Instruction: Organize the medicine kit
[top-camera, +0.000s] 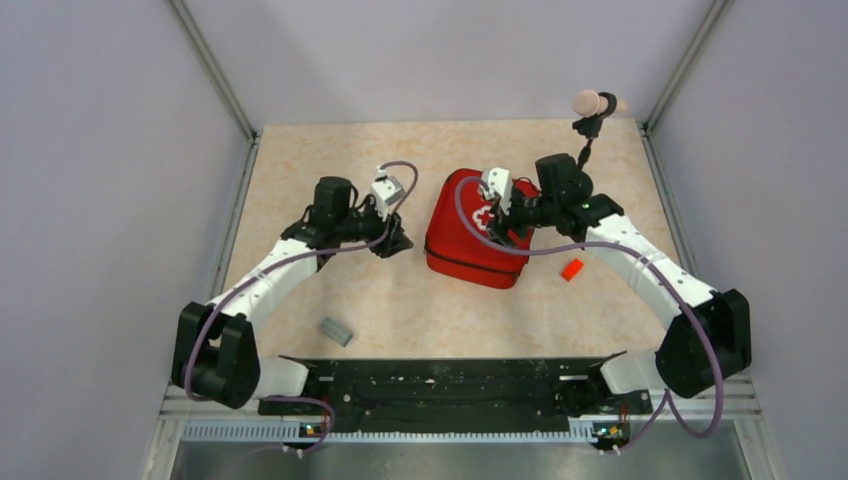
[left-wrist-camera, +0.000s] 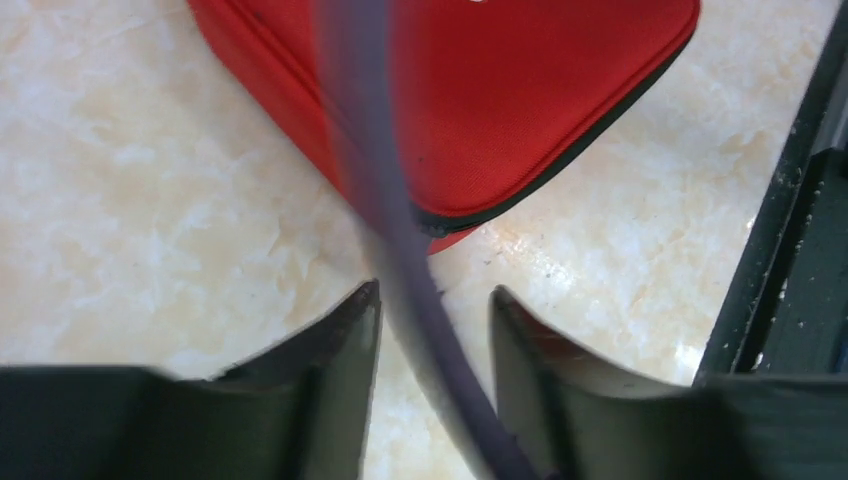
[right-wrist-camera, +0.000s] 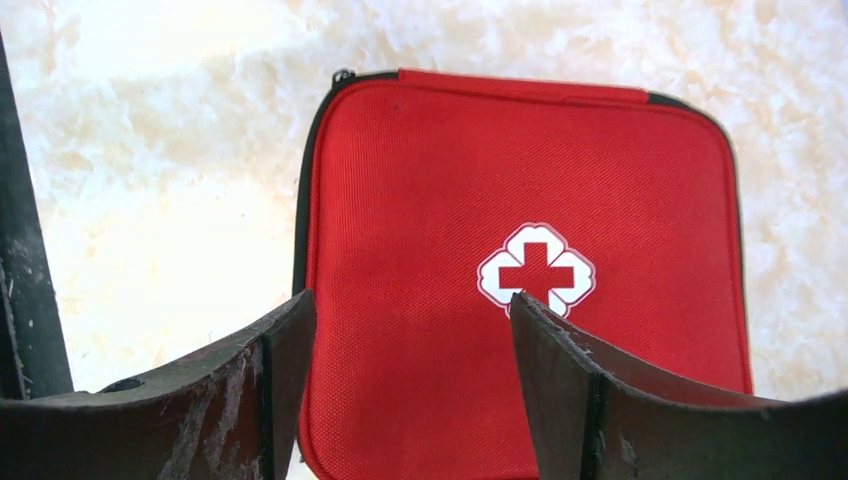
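The red medicine kit (top-camera: 470, 248) lies closed on the table right of centre, a white cross emblem (right-wrist-camera: 555, 285) on its lid. A zip with a black edge runs round it, and a zip pull (right-wrist-camera: 343, 75) sits at one corner. Left of the kit, apart from it, my left gripper (top-camera: 393, 245) is open. A blurred purple cable (left-wrist-camera: 400, 260) crosses in front of its fingers in the left wrist view. My right gripper hangs over the kit's lid, fingers spread with no object between them. Whatever the kit contains is hidden.
A small grey block (top-camera: 336, 331) lies at the front left. A small orange-red piece (top-camera: 572, 269) rests right of the kit. At the back right stands a black stand with a pinkish top (top-camera: 594, 103). The table's left and front middle areas are otherwise free.
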